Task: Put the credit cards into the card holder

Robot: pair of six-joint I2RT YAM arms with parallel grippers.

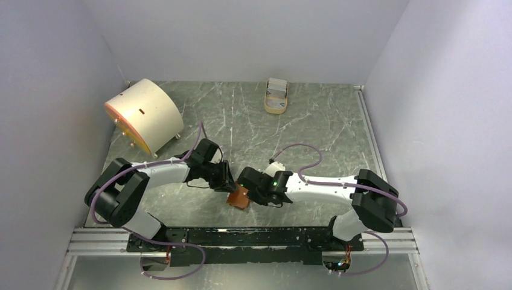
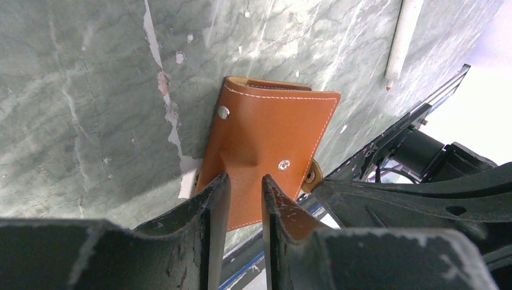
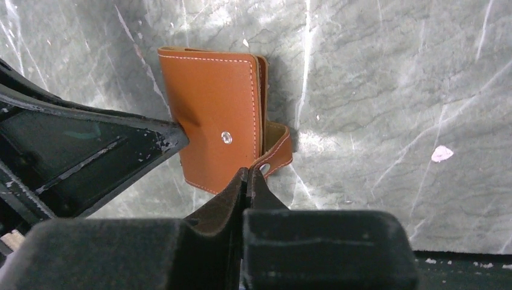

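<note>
A brown leather card holder (image 1: pixel 239 200) (image 2: pixel 272 139) (image 3: pixel 211 109) lies at the front middle of the table, with a snap strap on one side. My left gripper is over it, fingers part open, with the leather visible between the tips. My right gripper is shut, its tips at the strap's snap; whether anything thin is between them I cannot tell. The credit cards (image 1: pixel 277 87) appear to be the grey stack in a beige tray (image 1: pixel 275 110) at the back.
A cream drum (image 1: pixel 145 112) stands at the back left. The back middle and right of the table are mostly clear. Walls close in on both sides and behind; the table's front edge is just below the holder.
</note>
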